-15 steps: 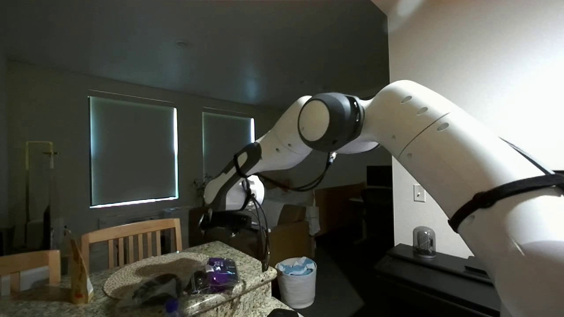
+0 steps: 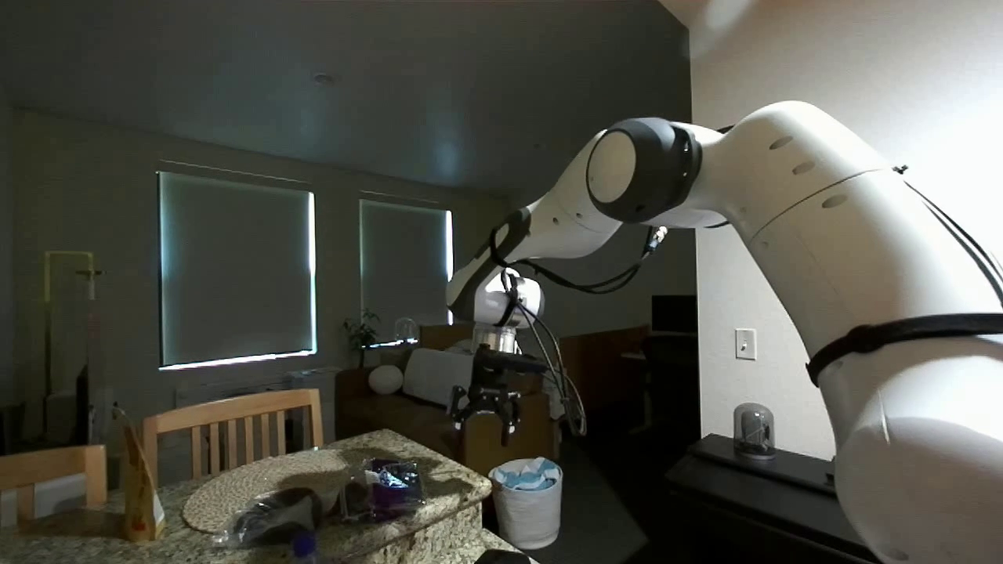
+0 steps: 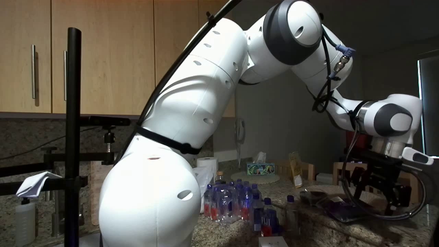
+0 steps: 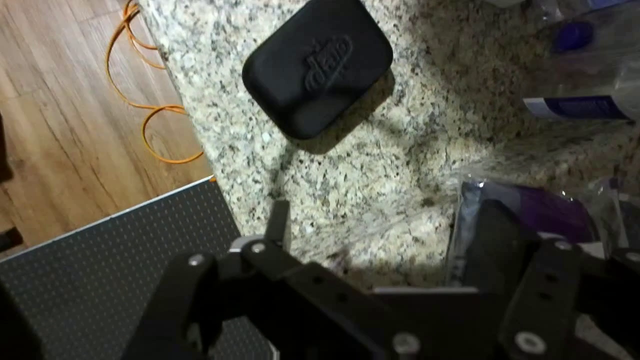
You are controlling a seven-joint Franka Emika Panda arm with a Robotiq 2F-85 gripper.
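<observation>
My gripper (image 2: 486, 424) hangs above the granite counter's far corner in exterior view 1, its black fingers spread with nothing between them. In the wrist view its fingers reach in from the bottom edge, wide apart. A black rounded case (image 4: 319, 67) with raised lettering lies on the granite counter (image 4: 372, 180), ahead of the fingers and clear of them. To the right, one finger partly covers a clear plastic packet with purple contents (image 4: 555, 213). That purple packet (image 2: 392, 489) rests on the raised counter beside a woven round mat (image 2: 273, 475).
Several bottles with blue caps (image 3: 247, 201) crowd the counter near the arm's base. A tissue box (image 3: 261, 168) stands at the back. On the floor is a white bin (image 2: 528, 507). An orange cable (image 4: 150, 108) lies beyond the counter edge.
The arm has risen and drawn back to the right in exterior view 1. My gripper now hangs downward with its fingers in sight; the purple packet appears in about the same place.
</observation>
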